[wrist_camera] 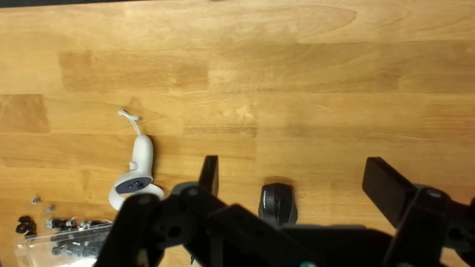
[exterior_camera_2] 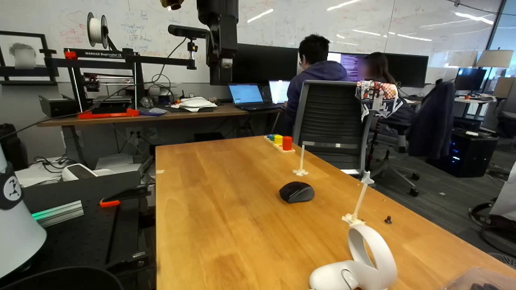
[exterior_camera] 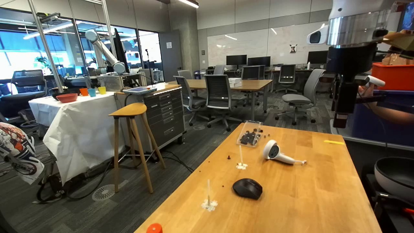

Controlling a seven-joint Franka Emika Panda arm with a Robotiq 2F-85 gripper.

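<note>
High above the wooden table (wrist_camera: 311,111) my gripper stands open, its fingers wide apart and nothing between them. Exterior view 1 shows the gripper (exterior_camera: 340,120) over the right side of the table. A black mouse (wrist_camera: 278,204) lies on the wood far below, seen between the two fingers in the wrist view; it also shows as a mouse (exterior_camera_2: 296,191) in exterior view 2. A white controller with a ring and cord (wrist_camera: 142,155) rests left of the fingers. Near it is a clear box (exterior_camera: 250,134) of small dark parts, partly hidden by my gripper in the wrist view.
Two thin upright sticks, one nearer (exterior_camera: 209,194) and one farther (exterior_camera: 241,157), are fixed to the table's edge side. A colored block toy (exterior_camera_2: 283,143) sits at the table's end. Loose screws lie about. The table's right half is otherwise clear.
</note>
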